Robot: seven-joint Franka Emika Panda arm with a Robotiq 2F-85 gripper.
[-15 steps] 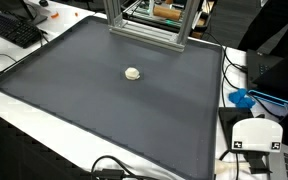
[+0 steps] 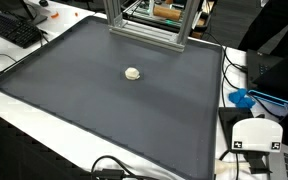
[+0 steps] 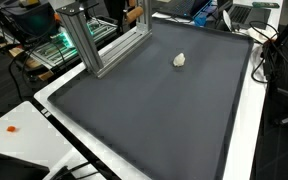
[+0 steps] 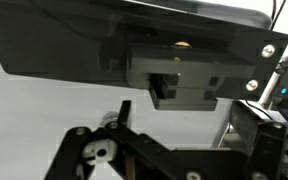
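A small cream-coloured object (image 2: 132, 74) lies alone on the dark grey mat (image 2: 104, 115) in exterior view 1. Exterior view 2 has the same pale object (image 3: 179, 60) towards the mat's far side. In the wrist view my gripper stands open, its dark fingers spread at the lower part of the picture. Beyond them is a dark bar with a grey block-shaped part (image 4: 174, 70) over a pale surface. The cream object is out of the wrist view, and neither exterior view clearly shows the gripper.
A metal frame (image 2: 154, 35) stands at the mat's back edge. Outside the mat are a keyboard (image 2: 12, 28), a white item (image 2: 256, 134) with black tag markers, a blue item (image 2: 242, 98) and cables. Most of the mat is bare.
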